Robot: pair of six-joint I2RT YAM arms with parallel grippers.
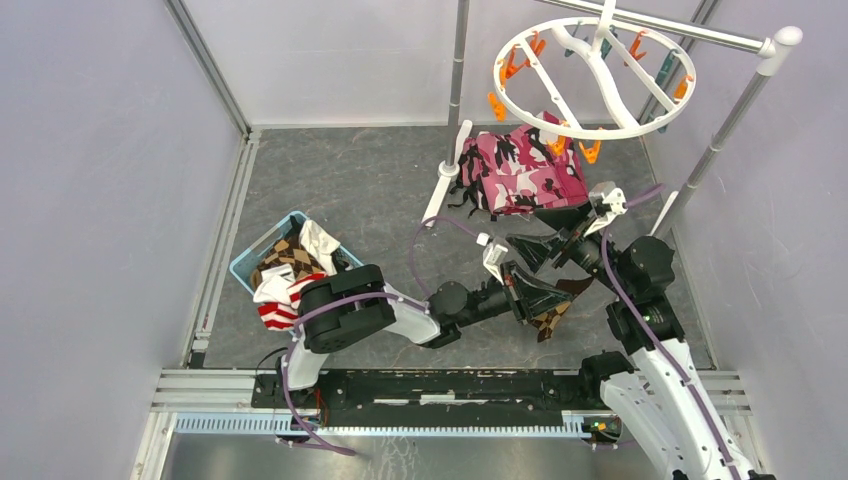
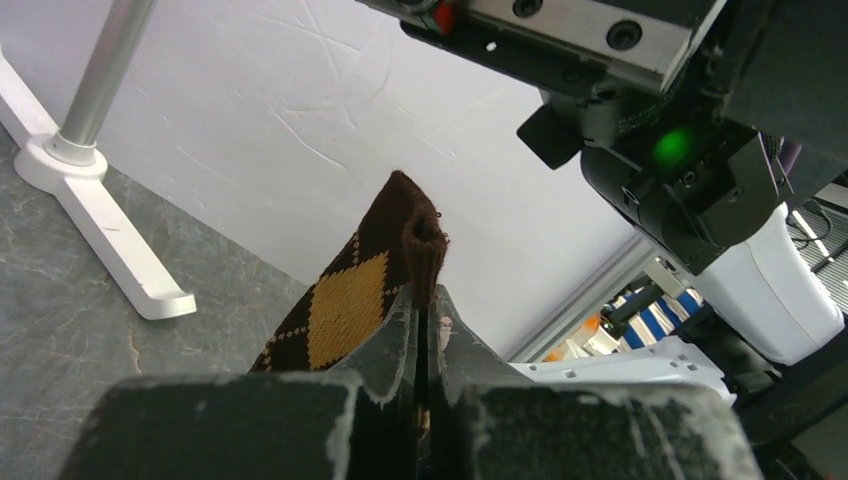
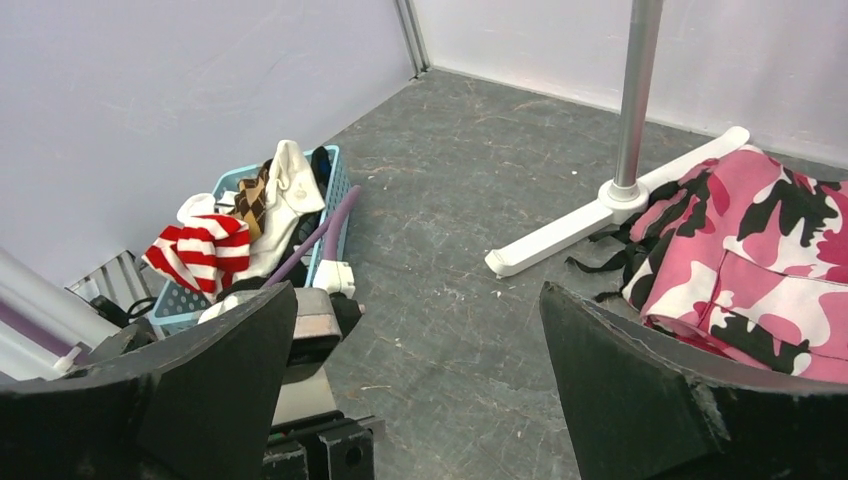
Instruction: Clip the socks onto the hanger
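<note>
A brown sock with tan diamonds (image 2: pixel 347 305) is pinched between the fingertips of my left gripper; its upper edge sticks up past the fingers. In the top view the sock (image 1: pixel 549 318) hangs partly hidden under my left gripper (image 1: pixel 530 292). Close above and to the right stands my right gripper (image 1: pixel 545 235), its fingers apart. Its two fingers (image 3: pixel 640 385) spread wide in the right wrist view, with no object between them. The round white hanger (image 1: pixel 640 131), carrying orange clips (image 1: pixel 591 151) and dark green ones, hangs at the upper right.
A light blue basket (image 1: pixel 240 265) of socks sits at the left. On the floor behind the arms lies a pink camouflage bag (image 1: pixel 525 175). The stand's metal poles (image 1: pixel 458 85) and white foot (image 1: pixel 438 195) rise near it. Grey floor (image 1: pixel 340 170) is clear between basket and stand.
</note>
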